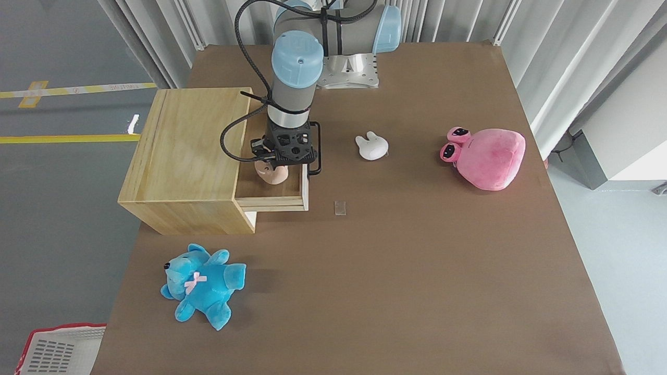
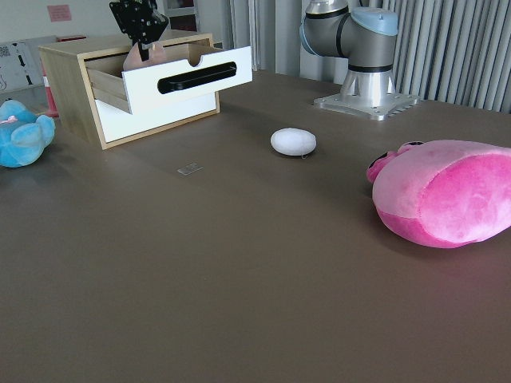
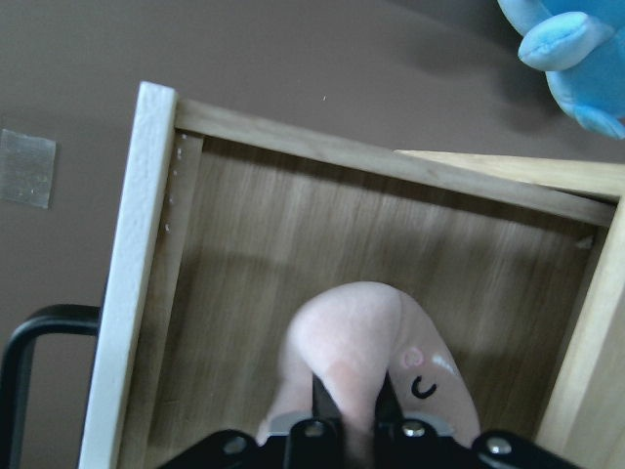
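Observation:
My gripper (image 1: 282,156) is over the pulled-out drawer (image 1: 272,201) of the wooden box, shut on a pale pink plush toy (image 1: 270,174). In the wrist view the toy (image 3: 342,332) is pinched between the black fingers and sits within the outline of the drawer (image 3: 244,244). In the left view the toy (image 2: 142,60) is partly hidden behind the drawer front (image 2: 188,80); whether it touches the drawer floor I cannot tell.
A blue bear (image 1: 212,287) lies front left of the box (image 1: 181,144). A small white plush (image 1: 372,147) and a larger pink plush (image 1: 491,159) lie to the right. The front middle of the table is clear.

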